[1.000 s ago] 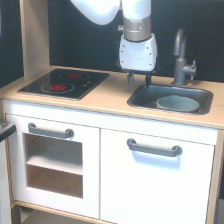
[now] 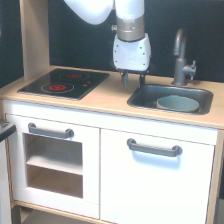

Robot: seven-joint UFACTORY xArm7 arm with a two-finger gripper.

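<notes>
My gripper [image 2: 133, 78] hangs fingers-down over the back of the wooden counter [image 2: 108, 97], between the stove and the sink. Its two fingers stand apart, and nothing shows between them. To its right, a grey-green round bowl or pan [image 2: 178, 103] rests in the dark sink [image 2: 148, 96]. The gripper is clear of that dish.
A dark faucet [image 2: 180, 60] rises behind the sink. The black stove top [image 2: 65, 84] with red burner rings is bare. Below are an open-fronted compartment with a shelf [image 2: 55, 165] and a shut white cabinet door [image 2: 140, 180]. A dark handle [image 2: 6, 131] shows at far left.
My gripper has shifted slightly to the left, away from the sink. The dish in the sink and the cabinets look the same.
</notes>
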